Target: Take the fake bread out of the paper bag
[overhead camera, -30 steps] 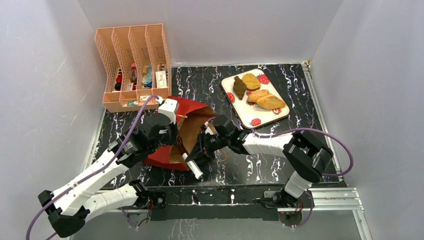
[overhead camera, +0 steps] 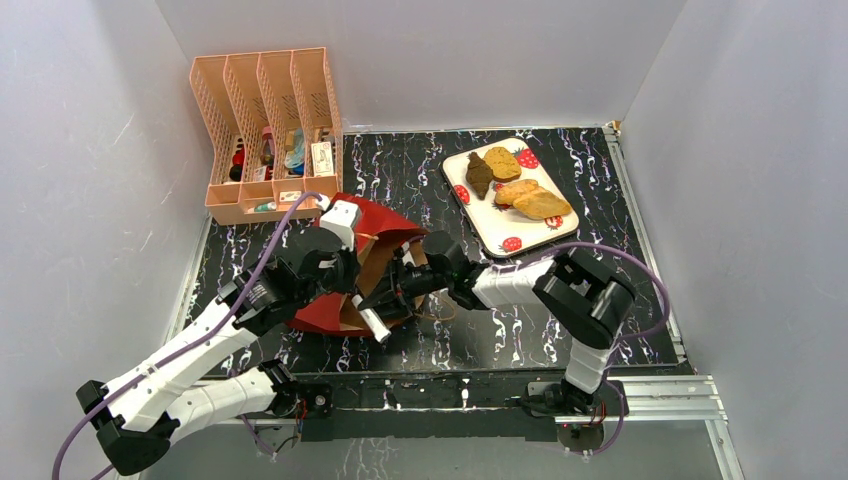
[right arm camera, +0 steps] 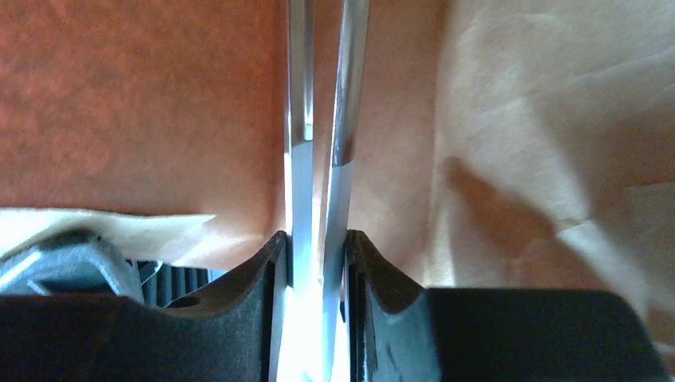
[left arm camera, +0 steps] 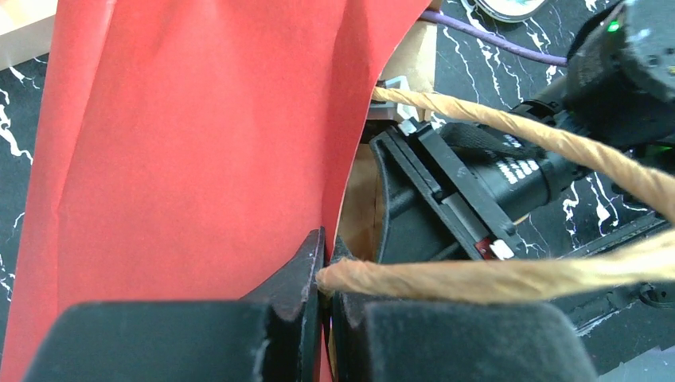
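The red paper bag lies with its brown opening facing right. My left gripper is shut on the bag's red rim, beside a twisted paper handle. At the opening, my right gripper is shut on metal tongs, whose white handle end sticks out towards the front. The two tong arms stand slightly apart and reach over the bag's brown inside. No bread shows inside; the tong tips are out of the right wrist view. Several fake breads lie on a strawberry-patterned tray.
A pink divided organizer with small items stands behind the bag at the back left. Bare black table lies at the front right. Both arms are close together at the bag opening.
My right arm has moved left with the tongs, bringing them further towards the bag's inside. The left arm has barely moved, and the breads on the tray are unchanged.
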